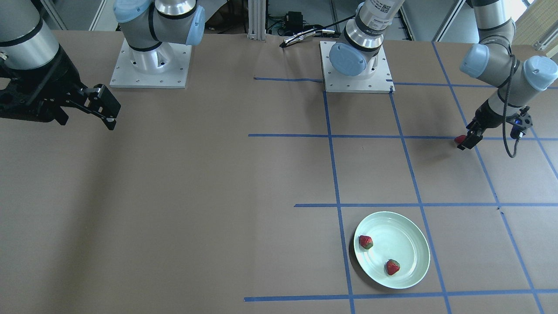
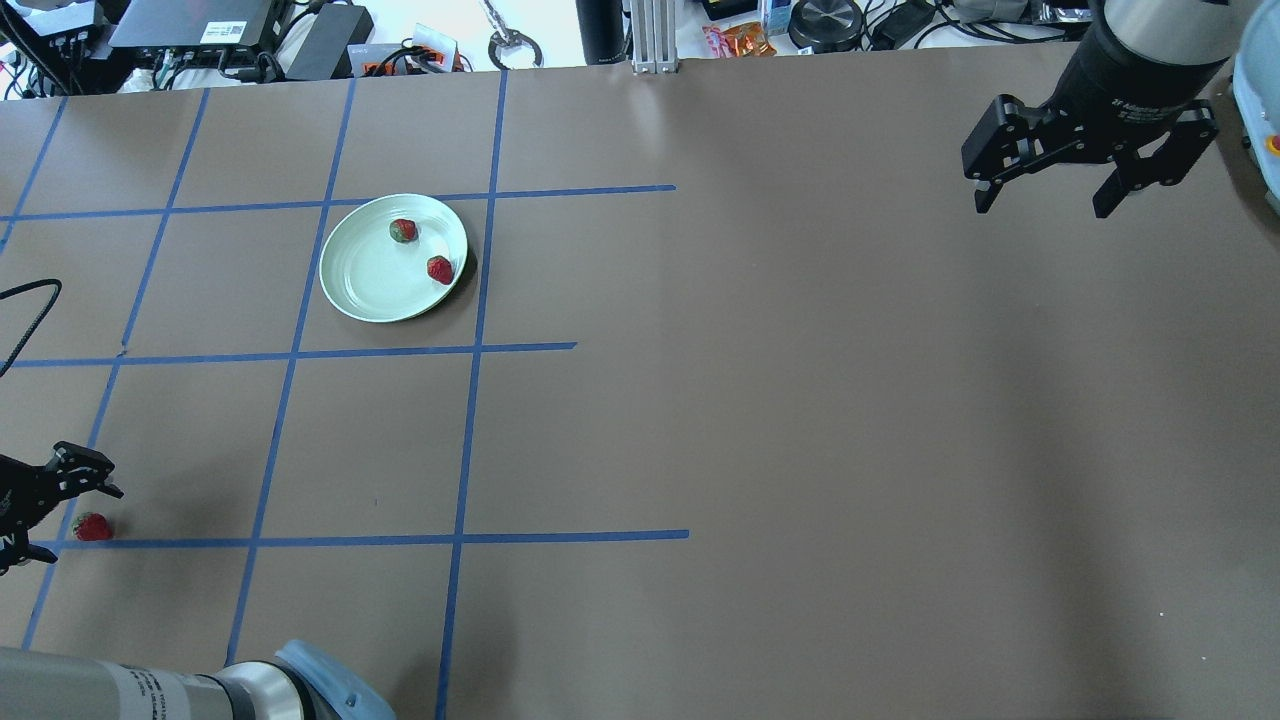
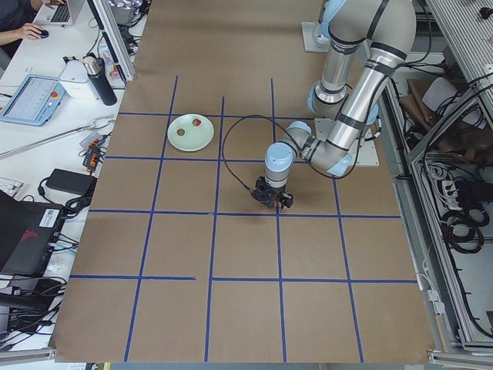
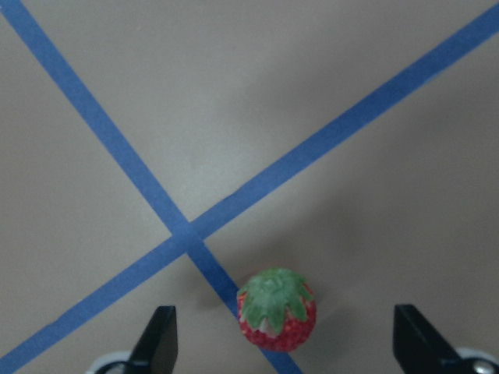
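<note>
A strawberry (image 4: 277,312) with green leaves lies on the table by a crossing of blue tape, also seen at the right in the front view as a red shape (image 1: 459,138) and at the lower left in the top view (image 2: 94,527). My gripper stands open just over it, one finger on either side and the berry between them, apparently untouched. A pale green plate (image 1: 392,250) holds two strawberries, one at its left (image 1: 365,241) and one lower (image 1: 392,267).
Another arm's black gripper (image 2: 1080,150) hangs at the top right in the top view. More arm bases stand along the back edge in the front view (image 1: 358,86). The taped table around the berry and the middle of the table are clear.
</note>
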